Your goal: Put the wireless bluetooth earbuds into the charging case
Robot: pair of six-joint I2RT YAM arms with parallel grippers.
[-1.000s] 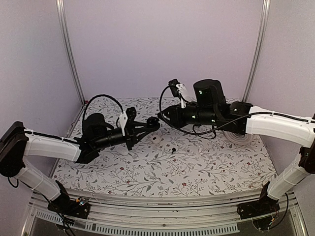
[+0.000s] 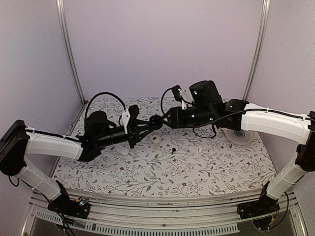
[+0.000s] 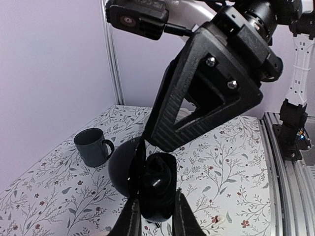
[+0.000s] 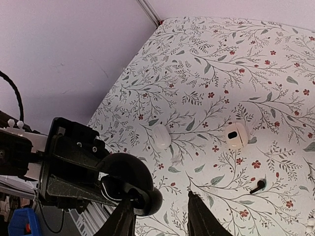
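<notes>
My left gripper [image 2: 147, 127] is shut on a round black charging case [image 2: 156, 119], held in the air at mid-table; in the left wrist view the case [image 3: 156, 187] fills the space between its fingers, and in the right wrist view its lid [image 4: 125, 167] stands raised. My right gripper is part open beside the case, its fingertips close to it; whether they touch is unclear. A small black piece [image 4: 258, 187], possibly an earbud, lies on the table below.
A dark mug [image 3: 91, 147] stands on the patterned table. A white rounded object [image 4: 161, 136] and a pinkish object [image 4: 236, 135] lie there too. A round plate-like item [image 2: 238, 137] is at the right. The front of the table is clear.
My left gripper has shifted slightly right and up with the case still in it; my right gripper has moved down, slightly back and to the right, and its body has changed its angle a little.
</notes>
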